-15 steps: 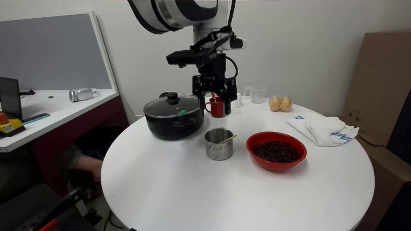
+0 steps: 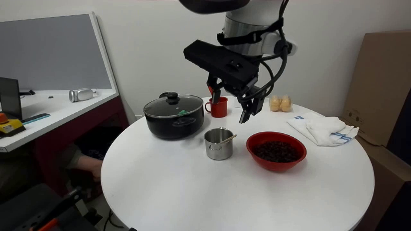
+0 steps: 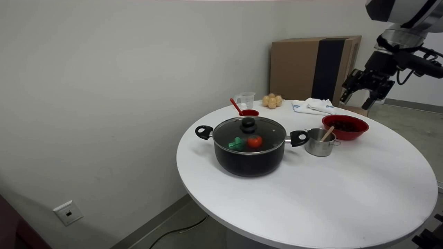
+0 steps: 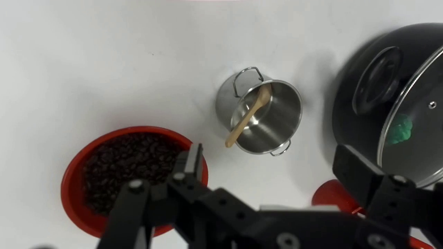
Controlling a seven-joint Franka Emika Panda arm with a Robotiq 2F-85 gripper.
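My gripper [image 2: 230, 108] is open and tilted, raised above the table with nothing between its fingers. A small steel pot [image 2: 218, 149] stands below it, a wooden spoon [image 4: 250, 114] leaning inside with its handle over the rim. To the right sits a red bowl [image 2: 275, 166] filled with dark beans [image 2: 275, 151]. In the wrist view one finger [image 4: 193, 159] overlaps the bowl's edge, while the steel pot shows clear ahead of the fingers. A black lidded pot [image 3: 249, 164] holds a tomato [image 3: 254, 141] and something green [image 3: 235, 144], seen through its glass lid.
A red mug [image 2: 219, 107] stands at the back, partly behind my gripper, with a red utensil [image 3: 235, 106] in it. Yellowish round items [image 2: 280, 103] and a folded white towel [image 2: 325, 129] lie at the back right. The table's front is clear.
My gripper has moved right and tilted, from in front of the red mug to above the area between steel pot and bowl. The objects on the table have stayed put.
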